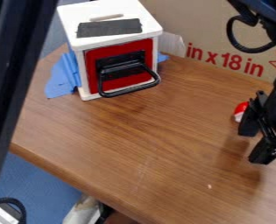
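Note:
At the right edge of the camera view, my black gripper (pixel 259 133) points down low over the wooden table (pixel 140 157). A small red-and-white object (pixel 241 110) sits just behind it, partly hidden by it. Whether the fingers are open or shut, or touch that object, I cannot tell.
A white toy oven (pixel 99 19) with a red door (pixel 105 60) and black handle stands at the back left with blue tape at its base. A printed cardboard box (pixel 210 26) forms the backdrop. The middle of the table is clear; its front left edge drops to blue floor.

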